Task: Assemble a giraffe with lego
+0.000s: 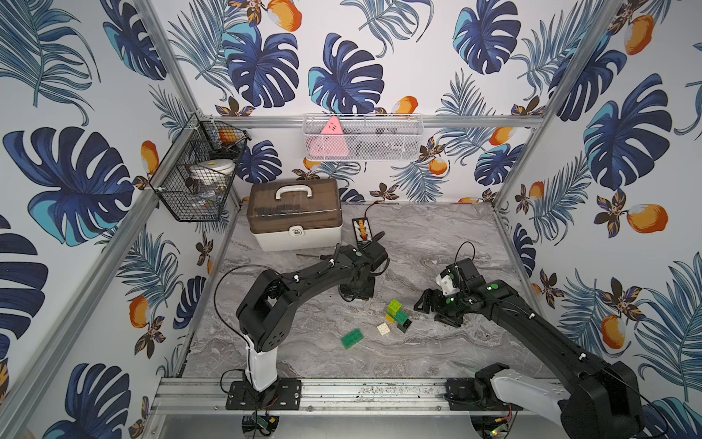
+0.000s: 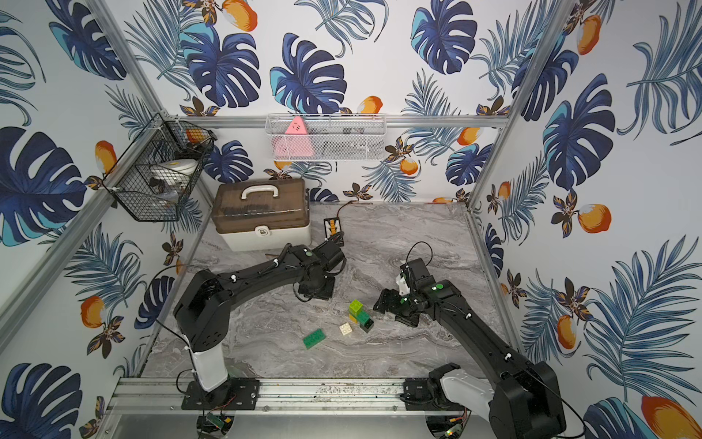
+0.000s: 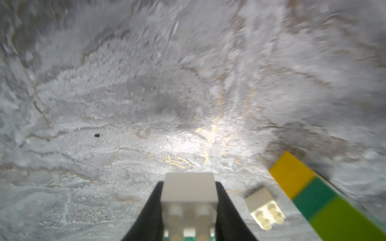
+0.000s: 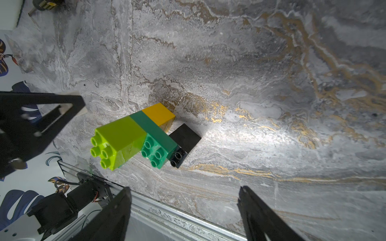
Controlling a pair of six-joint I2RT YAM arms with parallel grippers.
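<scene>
My left gripper is shut on a white brick [image 3: 189,188], held above the table left of the brick group. That group holds a lime brick [image 4: 120,138], a teal brick [image 4: 156,140], an orange brick [image 4: 158,114] and a black brick [image 4: 185,138]. A cream brick [image 3: 263,210] lies beside it, and a green brick [image 1: 351,338] lies nearer the front. My right gripper stands open just right of the group, nothing between its fingers.
A storage box [image 1: 294,226] stands at the back left, with a phone-like device [image 1: 362,229] beside it. Wire baskets [image 1: 362,137] hang on the walls. The table's back right is clear.
</scene>
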